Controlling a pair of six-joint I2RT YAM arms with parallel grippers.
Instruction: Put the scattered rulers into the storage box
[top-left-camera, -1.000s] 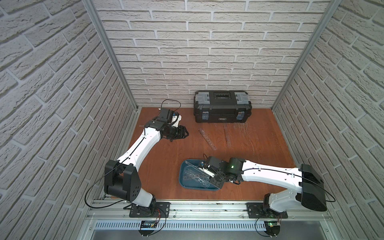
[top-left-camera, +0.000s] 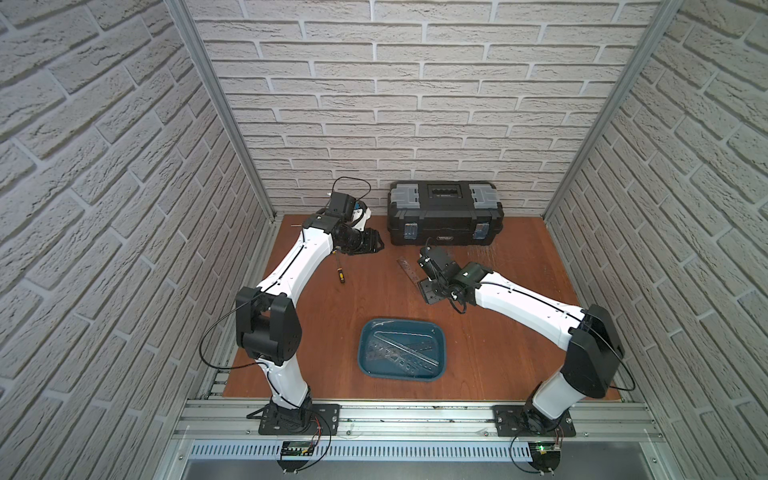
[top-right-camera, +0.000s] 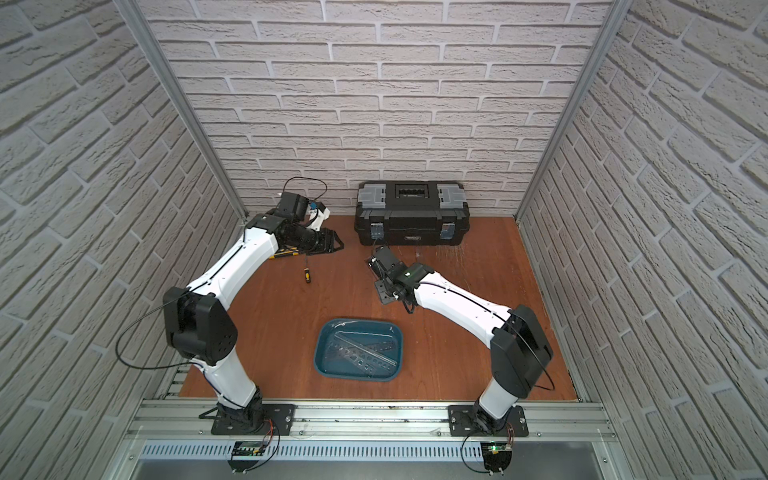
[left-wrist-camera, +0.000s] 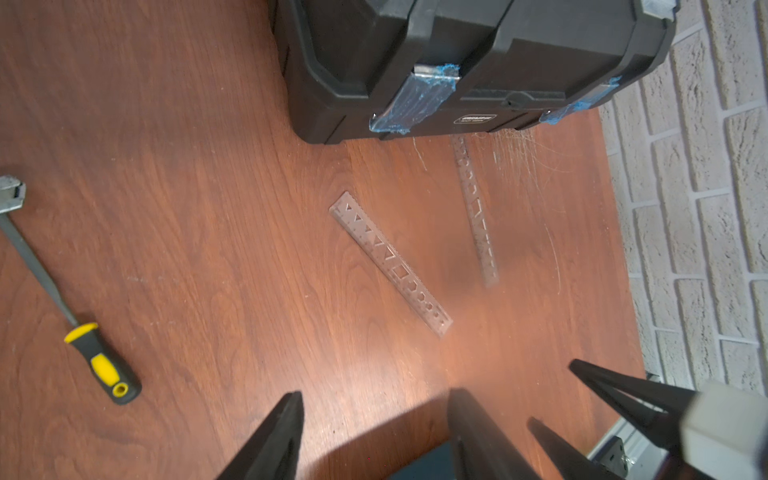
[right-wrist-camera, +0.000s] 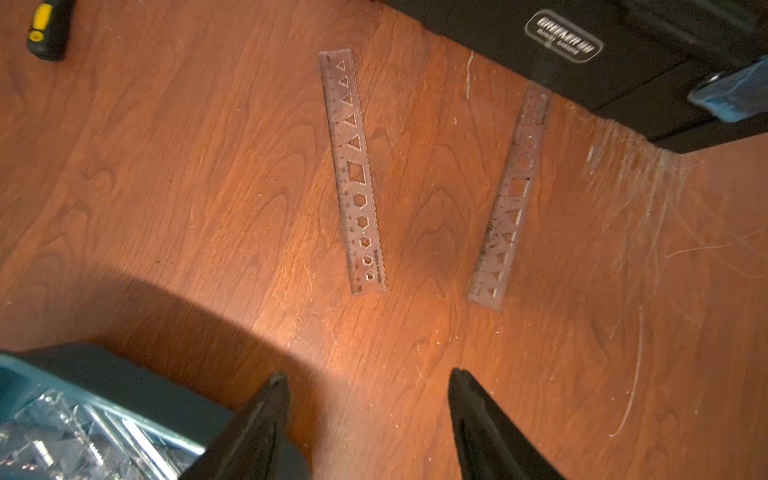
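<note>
Two clear rulers with cut-out shapes lie flat and apart on the wooden table. In the left wrist view, the nearer ruler (left-wrist-camera: 404, 277) lies slanted and the other ruler (left-wrist-camera: 477, 216) reaches to the toolbox. The right wrist view shows both: the left ruler (right-wrist-camera: 352, 168) and the right ruler (right-wrist-camera: 512, 192). My right gripper is open above the table on their front side, holding nothing. My left gripper stands open and empty left of them, near the toolbox. The blue storage box (top-left-camera: 362, 352) at the front holds several clear rulers (top-left-camera: 408, 349).
A black toolbox (top-left-camera: 444, 214) stands against the back wall, close to the right ruler's end. A yellow-and-black screwdriver (left-wrist-camera: 104, 364) lies on the left. Bare table lies right of the rulers, apart from some thin strands (right-wrist-camera: 640, 168) by the toolbox.
My right gripper has gone from over the box to beside the rulers. A long ruler, slanted beneath it a second ago, now lies in the box. My left gripper has moved toward the back.
</note>
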